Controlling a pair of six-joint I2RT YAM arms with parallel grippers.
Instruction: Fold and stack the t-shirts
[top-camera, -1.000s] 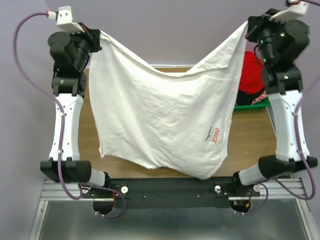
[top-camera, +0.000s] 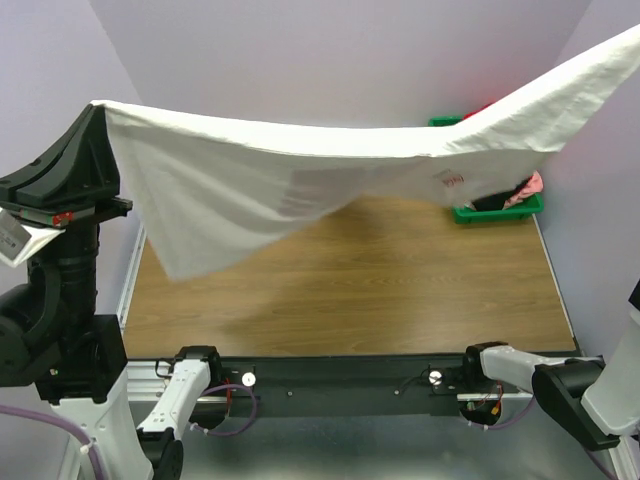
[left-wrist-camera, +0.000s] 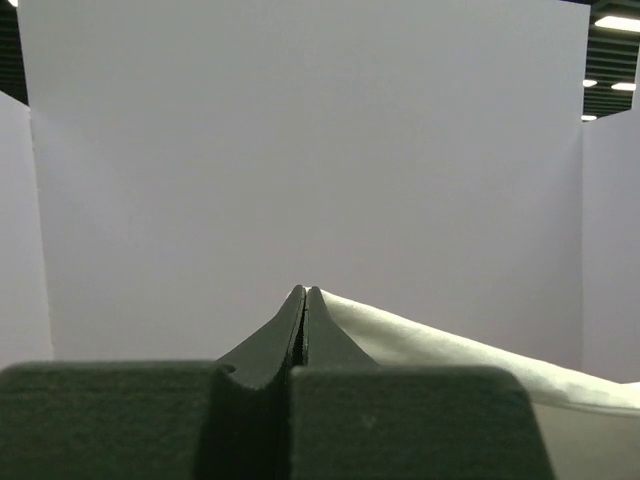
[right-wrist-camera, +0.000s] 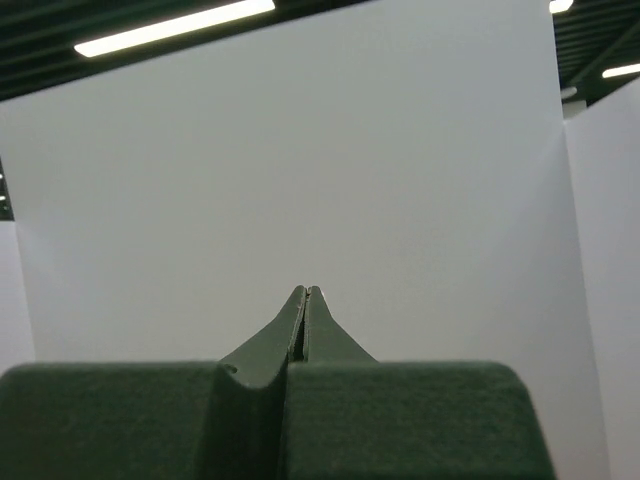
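Note:
A white t-shirt (top-camera: 330, 160) hangs in the air across the top view, its upper edge stretched between my two arms and its lower part swung up and blurred. My left gripper is shut on one corner of it; in the left wrist view the cloth runs from the fingertips down to the right. The shirt's other end rises out of the top view at the upper right, where the right gripper is out of frame. In the right wrist view my right gripper is shut, with only the pale wall behind its tips.
Below the shirt, the wooden table (top-camera: 350, 300) is bare where it shows. A green basket (top-camera: 530, 206) with red, black and pink clothes stands at the back right, partly hidden by the shirt.
The shirt hung down over the table about a second ago; now it is swung upward, and both arms are higher. The left gripper moved left and nearer the camera; the right one left the top view.

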